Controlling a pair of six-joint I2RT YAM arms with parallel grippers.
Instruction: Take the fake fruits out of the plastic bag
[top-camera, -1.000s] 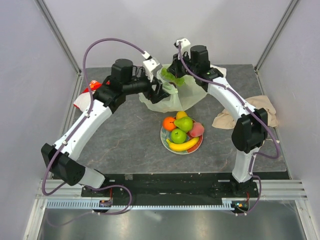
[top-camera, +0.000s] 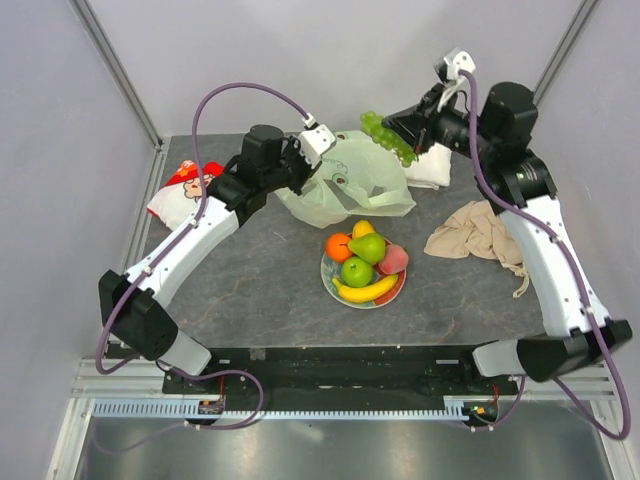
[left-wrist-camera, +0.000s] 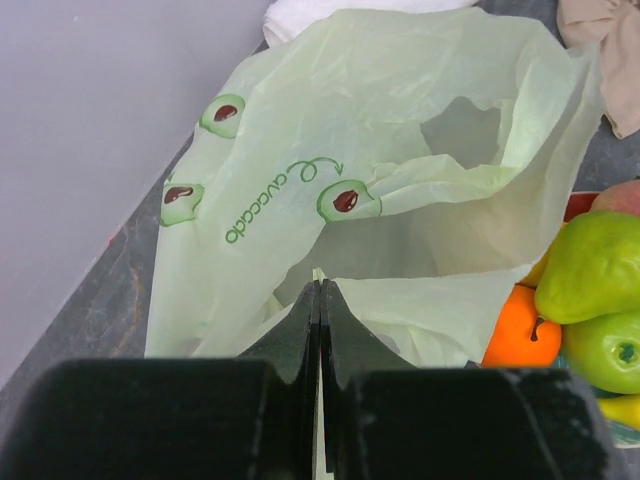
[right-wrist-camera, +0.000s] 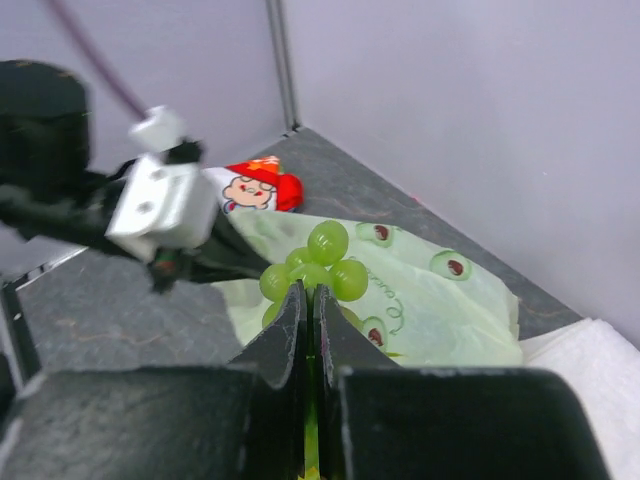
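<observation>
The pale green plastic bag (top-camera: 350, 205) (left-wrist-camera: 420, 90) lies open at the back middle, with a hollow visible inside. My left gripper (top-camera: 305, 180) is shut at the bag's left part, thin plastic around its fingertips. My right gripper (top-camera: 415, 140) is shut on a green grape bunch (top-camera: 385, 135) (right-wrist-camera: 328, 240), held raised at the bag's back right. A bowl (top-camera: 330, 290) in front of the bag holds several fruits, including an orange (left-wrist-camera: 515, 335), a pear (left-wrist-camera: 590, 260), a green apple (left-wrist-camera: 610, 350), a peach (top-camera: 393, 258) and a banana (top-camera: 365, 292).
A white cloth (top-camera: 432, 170) lies behind on the right, a beige cloth (top-camera: 470, 230) at right. A red and white bag (top-camera: 175, 200) lies at the left. Bare tabletop surrounds the bowl at front.
My right gripper has moved up and to the right with the grapes, out from over the bag's middle. My left gripper has shifted slightly left from where it was a second ago.
</observation>
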